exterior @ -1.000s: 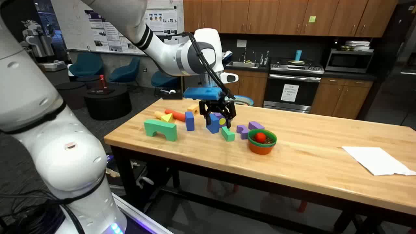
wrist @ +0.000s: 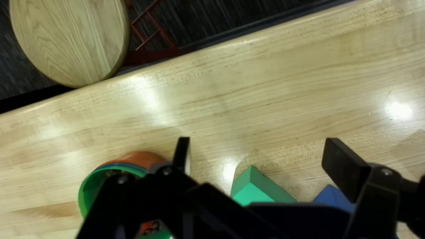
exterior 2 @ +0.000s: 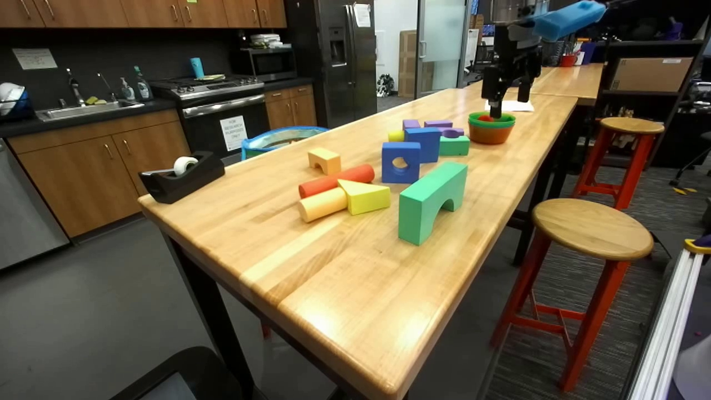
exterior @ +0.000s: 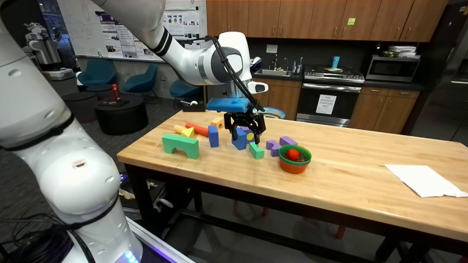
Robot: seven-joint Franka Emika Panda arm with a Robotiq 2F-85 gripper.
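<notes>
My gripper hangs over the wooden table with its fingers spread wide and nothing between them. In the wrist view, a small green block and the corner of a blue block show beyond the gripper, partly covered by it. A green bowl set in an orange one holds a red ball on something dark. Purple blocks lie beside the bowls. Left of the gripper stand a green arch, a blue block, a yellow triangle and a red cylinder.
White paper lies on the right part of the table, with bare wood between it and the bowls. A black tape dispenser sits at one table corner. Stools stand along the side.
</notes>
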